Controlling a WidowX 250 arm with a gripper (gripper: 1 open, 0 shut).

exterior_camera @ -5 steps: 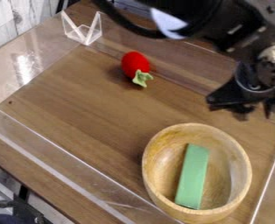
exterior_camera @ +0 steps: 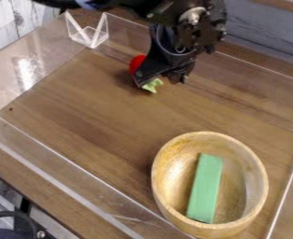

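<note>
My gripper [exterior_camera: 161, 71] is at the upper middle of the table, low over a red vegetable [exterior_camera: 138, 63] with a green leafy top [exterior_camera: 153, 84], partly covering it. The gap between the fingertips is hard to make out. At the lower right a wooden bowl [exterior_camera: 172, 163] holds a green block [exterior_camera: 204, 187].
A clear plastic stand [exterior_camera: 87, 31] is at the back left. Clear walls edge the wooden table [exterior_camera: 80, 121], whose middle and left are bare.
My gripper has swung from the right, above the bowl's side, leftward to the red vegetable. The bowl, block and vegetable appear unmoved.
</note>
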